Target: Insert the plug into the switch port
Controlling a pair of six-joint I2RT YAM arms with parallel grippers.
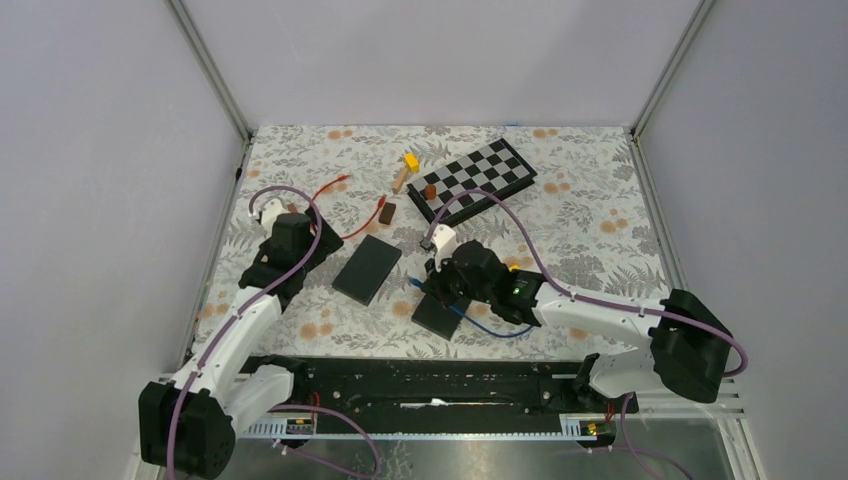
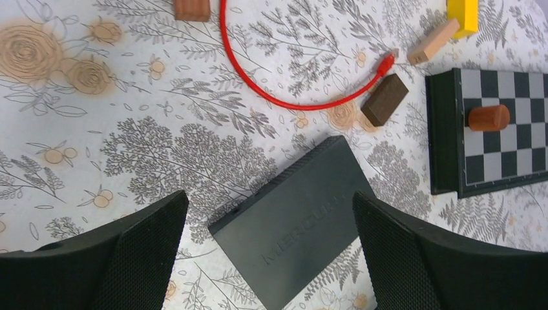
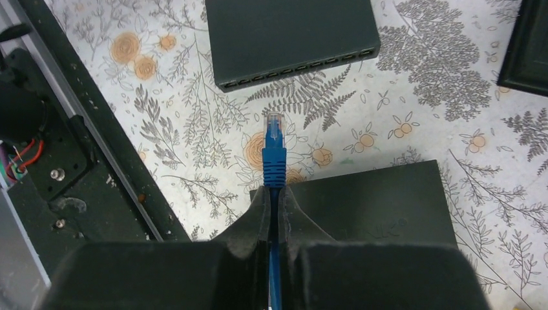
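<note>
My right gripper is shut on the blue cable's plug (image 3: 274,155), whose clear tip points toward a row of ports on the dark switch (image 3: 291,35), a short gap away in the right wrist view. In the top view the switch (image 1: 366,270) lies left of that gripper, and a second dark flat box (image 3: 378,200) sits beneath it. My left gripper is open above the table, with the switch, marked MERCURY, visible between its fingers in the left wrist view.
A checkerboard (image 1: 480,170) with a cylinder, a red cable (image 2: 291,103), small blocks and a yellow piece (image 1: 410,161) lie toward the back. The table's front edge borders the dark rail. Floral table (image 1: 590,230) is clear at the right rear.
</note>
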